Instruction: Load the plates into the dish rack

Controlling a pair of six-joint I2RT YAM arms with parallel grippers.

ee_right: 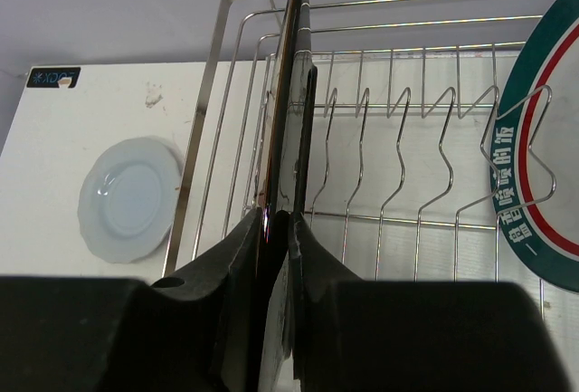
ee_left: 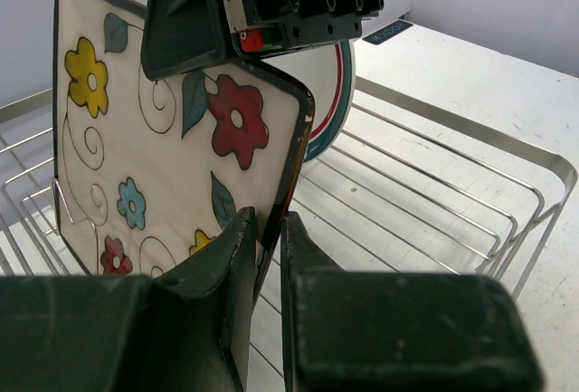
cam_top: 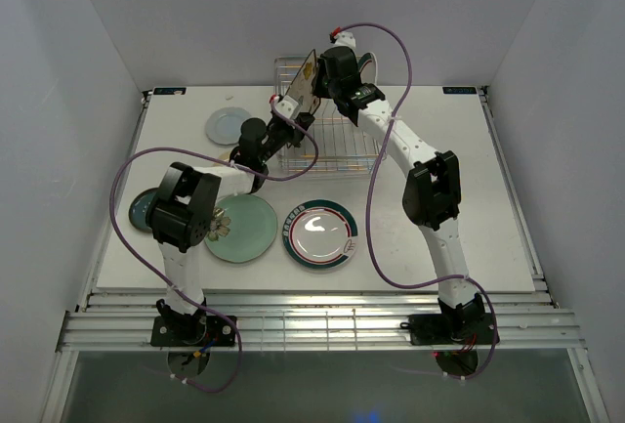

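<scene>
A square cream plate with painted flowers stands on edge in the wire dish rack, toward its left side. My left gripper is at the plate's near lower corner, its fingers around that edge. My right gripper is at the upper edge, seen edge-on between its fingers in the right wrist view. Whether either grips tightly is hard to tell. A round plate with a green and red rim stands at the rack's right.
Flat on the counter lie a pale blue plate, a dark plate, a green plate and a red-and-green rimmed plate. The counter right of the rack is clear.
</scene>
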